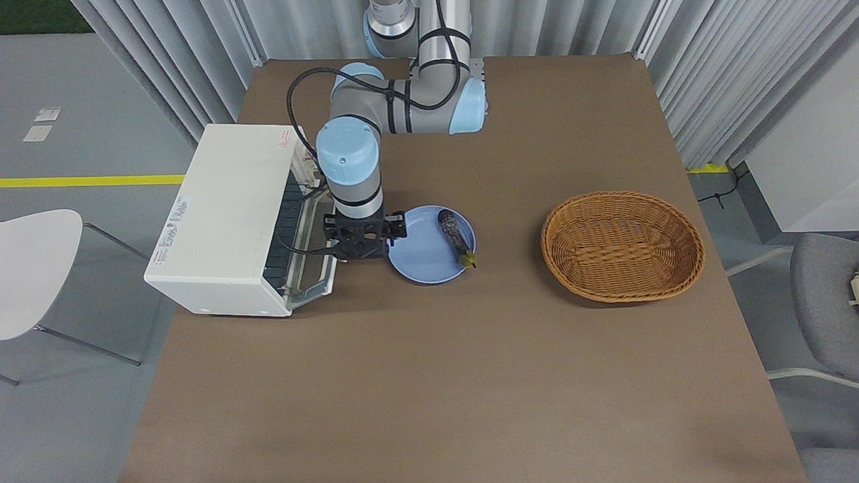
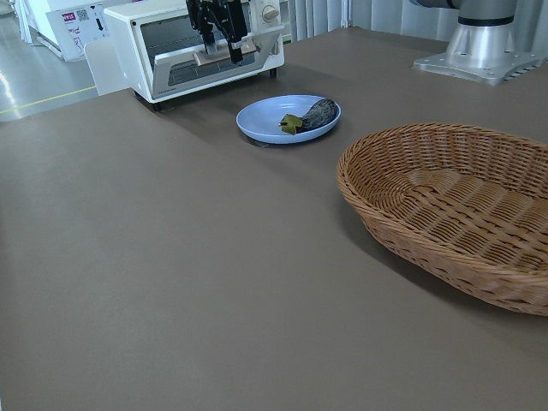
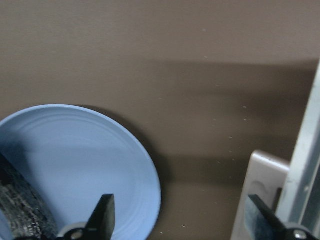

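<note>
The white toaster oven [image 1: 213, 217] has its glass door [image 1: 315, 291] swung down, with dark rack inside. My gripper is at that door, beside a light blue plate [image 1: 423, 248]. In the wrist view the door's handle [image 3: 257, 180] is near the right finger; the fingers look apart, and I cannot tell whether they touch it. An eggplant [image 1: 452, 236] with green stem lies on the plate.
A wicker basket [image 1: 621, 245] stands on the right of the brown table [image 1: 467, 386]. The front of the table is clear. Chairs stand off either side.
</note>
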